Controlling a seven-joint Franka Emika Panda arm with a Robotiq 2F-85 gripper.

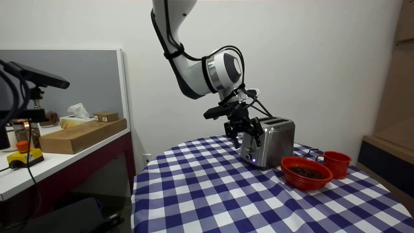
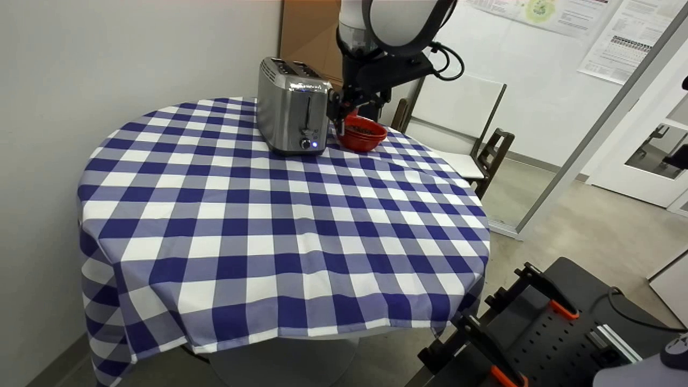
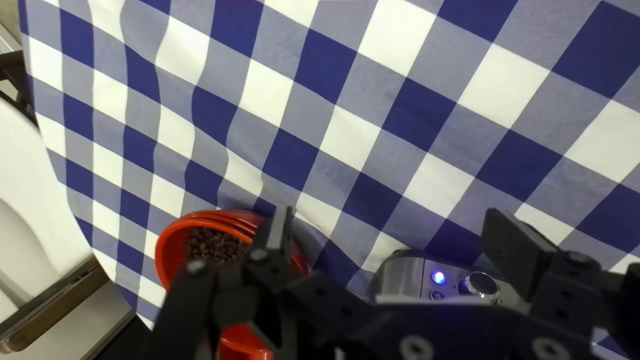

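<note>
My gripper stands open beside the control end of the silver toaster, its fingers spread and nothing visible between them. From the wrist, the gripper shows wide apart, with the toaster's lit blue button and knob low between the fingers. Seen from the other side, the toaster's lever slot is uncovered, and the gripper is to its right. Whether a finger touches the toaster, I cannot tell. Red stacked bowls of dark beans sit near the toaster, partly behind one finger in the wrist view.
Behind the bowls stands a red mug. A wide stretch of the checked tablecloth is clear in front of the toaster. White wall lies behind the table; a side desk holds boxes and an emergency stop.
</note>
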